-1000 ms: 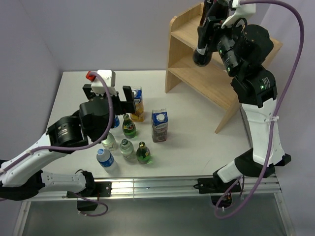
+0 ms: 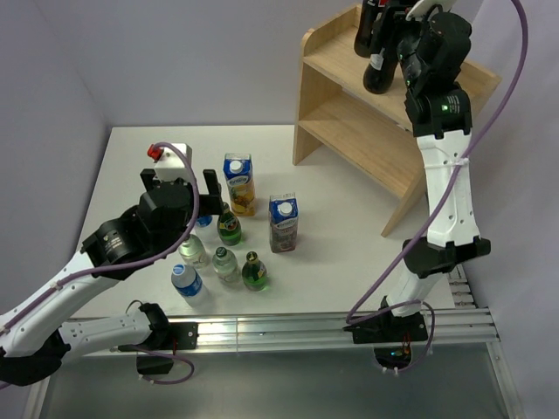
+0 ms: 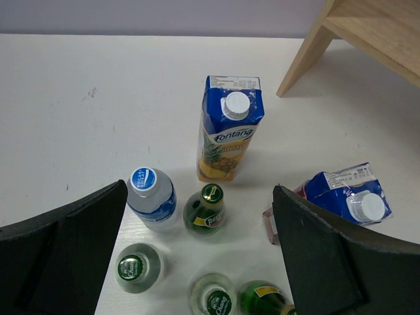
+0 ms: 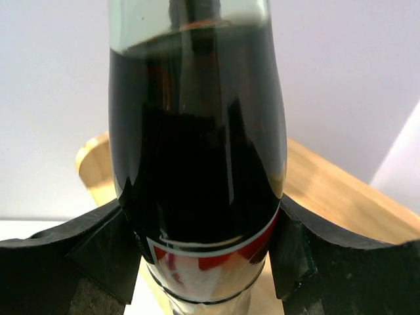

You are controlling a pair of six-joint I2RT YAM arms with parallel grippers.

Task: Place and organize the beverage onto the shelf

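My right gripper is shut on a dark cola bottle at the wooden shelf's top board, beside another dark bottle; whether the held one rests on the board I cannot tell. In the right wrist view that bottle fills the middle. My left gripper is open over the table's drinks: a pineapple carton, a second carton, water bottles and several green and clear bottles.
The table has free room at its front right and far left. The lower shelf board shows empty in the top view. Walls stand behind and right of the shelf.
My right gripper has carried the bottle rightward at the top board, beside the other bottle. The left arm shifted slightly left.
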